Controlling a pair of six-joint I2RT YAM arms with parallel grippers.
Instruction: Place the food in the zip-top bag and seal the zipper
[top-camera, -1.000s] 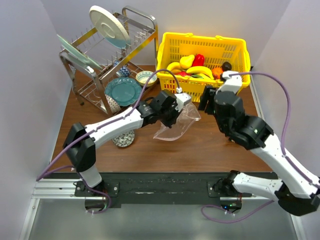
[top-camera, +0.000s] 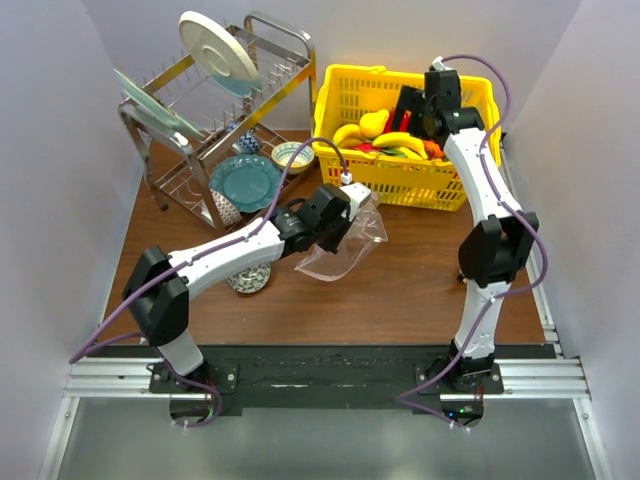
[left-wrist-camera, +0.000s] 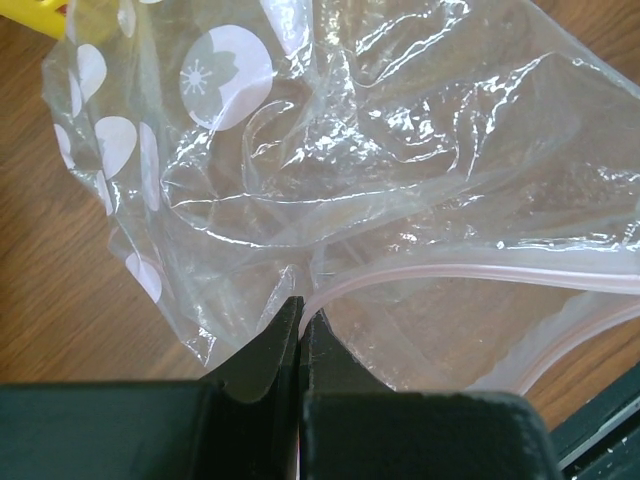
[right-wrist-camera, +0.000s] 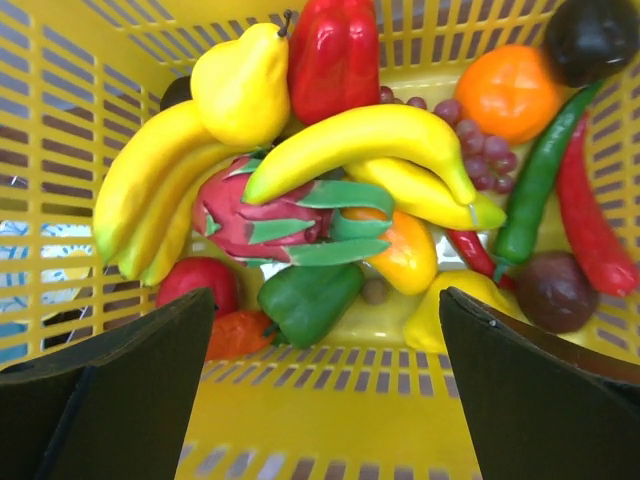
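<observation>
The clear zip top bag (left-wrist-camera: 400, 150), printed with pale spots, hangs from my left gripper, which is shut on one edge of its rim. Its mouth gapes somewhat to the right of the fingers in the left wrist view. From above, the bag (top-camera: 345, 248) is over the middle of the table. My right gripper is open above the yellow basket (right-wrist-camera: 270, 415), nothing between its fingers. Food fills the basket: bananas (right-wrist-camera: 365, 145), a dragon fruit (right-wrist-camera: 262, 215), a yellow pear (right-wrist-camera: 242, 85), a red pepper (right-wrist-camera: 335, 60), an orange (right-wrist-camera: 510, 92) and several others.
A dish rack (top-camera: 215, 120) with plates stands at the back left, a teal plate (top-camera: 246, 182) and a bowl (top-camera: 292, 156) beside it. A patterned dish (top-camera: 249, 278) lies beneath my left arm. Bare table (top-camera: 400, 290) shows at the front middle.
My right arm has swung away from the front right, and its gripper has gone from beside the basket to over it. The left gripper has shifted slightly left with the bag.
</observation>
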